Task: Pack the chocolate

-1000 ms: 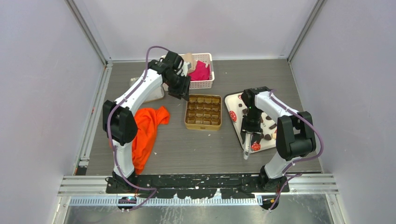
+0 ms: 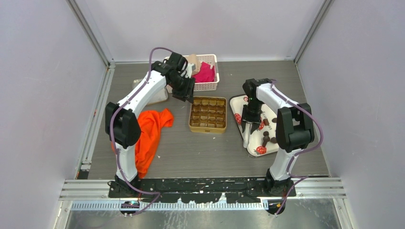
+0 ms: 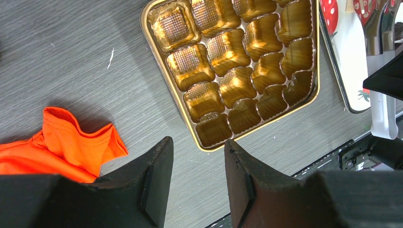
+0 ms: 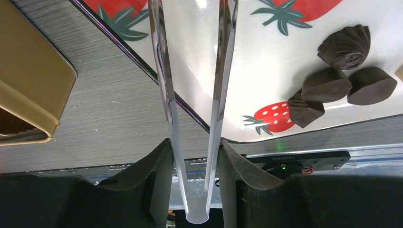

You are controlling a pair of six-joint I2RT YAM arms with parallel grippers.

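Observation:
My right gripper holds the tongs (image 4: 216, 95), one clear-handled arm at each finger. The tongs' tips lie outside the right wrist view, so whether they hold anything cannot be seen. Beneath them is the white strawberry-print tray (image 4: 259, 76), bearing dark chocolates (image 4: 372, 85) in a cluster near one edge. Left of the tray stands a gold box (image 2: 207, 130) whose moulded compartments (image 3: 211, 130) look empty in the left wrist view. Over the table by the box's far left corner, my left gripper is open and has nothing between its fingers.
An orange cloth (image 2: 149, 138) lies on the table left of the box. Behind stands a white basket (image 2: 206, 87) with a pink cloth (image 2: 205, 73) in it. A clear container (image 2: 157, 98) is partly under the left arm. Bare table lies in front of the box.
The right arm has moved back and slightly left over the tray, carrying the tongs; more of the tray's front shows. The left arm, box and cloth look unmoved.

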